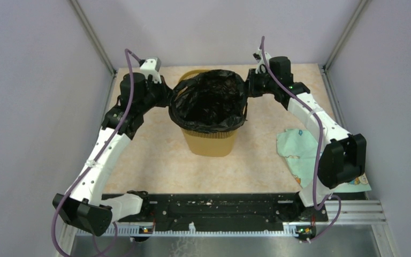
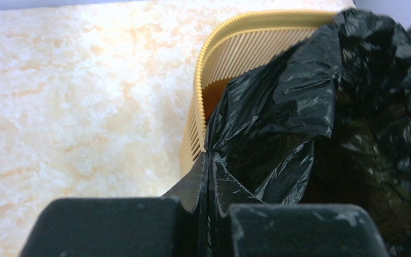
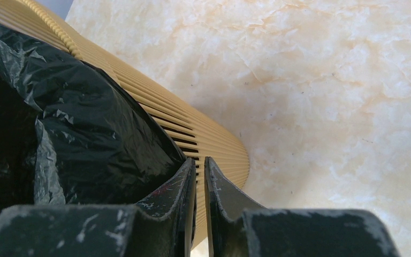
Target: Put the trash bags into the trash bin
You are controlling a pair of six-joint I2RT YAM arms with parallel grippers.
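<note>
A black trash bag [image 1: 210, 127] lines the tan bin [image 1: 211, 145], mouth wide open and its edge folded over the front rim. At the back left, part of the rim stays bare. In the left wrist view, my left gripper is shut on the gathered edge of the bag [image 2: 278, 107], right beside the bin wall. My right gripper is shut at the bin's right side. Nothing shows held between its fingers; the bag's edge passes beside the left one, over the slatted wall.
A light green cloth [image 1: 294, 147] lies at the table's right front. Bare marble-patterned tabletop [image 1: 155, 160] surrounds the bin, with walls along both sides.
</note>
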